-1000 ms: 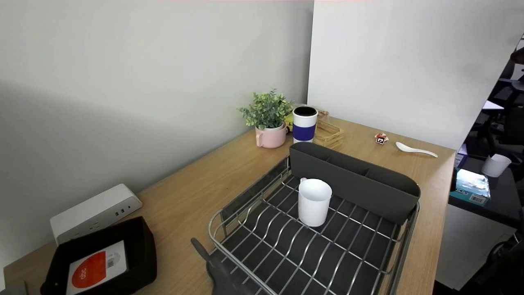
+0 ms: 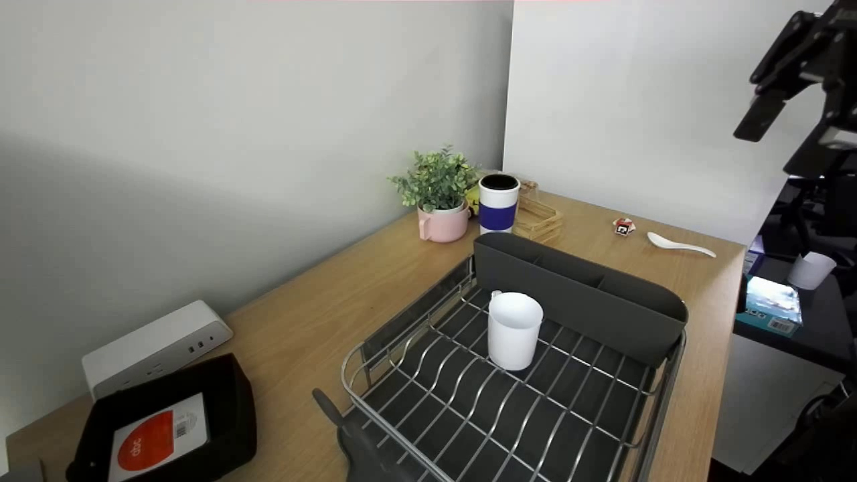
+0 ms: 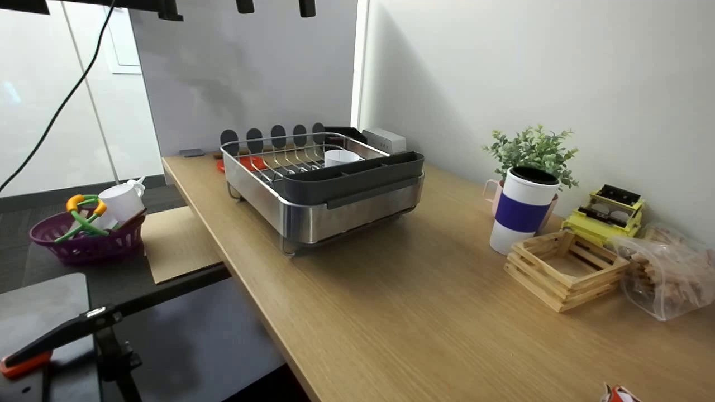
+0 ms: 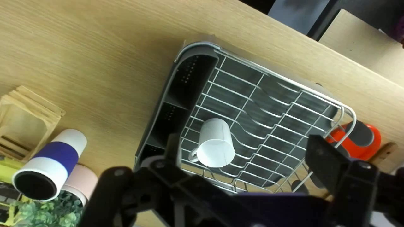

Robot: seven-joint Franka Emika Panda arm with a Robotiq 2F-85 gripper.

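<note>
High at the right edge of exterior view 1, my gripper (image 2: 773, 151) hangs in the air with its two fingers wide apart and nothing between them. A white mug (image 2: 514, 331) stands upright on the wire floor of the dish rack (image 2: 351, 373), close to the rack's dark grey utensil holder (image 2: 578, 301). From the wrist view, I look down on the mug (image 4: 216, 142), its handle pointing to the lower left. It lies well below my open fingers (image 4: 173, 147) and touches neither of them. Only the dark fingertips (image 3: 306, 8) show at the top of exterior view 2.
A tumbler with a purple band (image 3: 524, 207), a potted plant (image 2: 438, 189) and a wooden crate (image 3: 566, 271) stand along the wall. A white spoon (image 2: 683, 245) lies near the table's edge. Bare tabletop (image 3: 402, 301) stretches between rack and crate.
My gripper has come into exterior view 1 at the upper right, where it was out of sight before. The mug, rack and other table objects have not moved.
</note>
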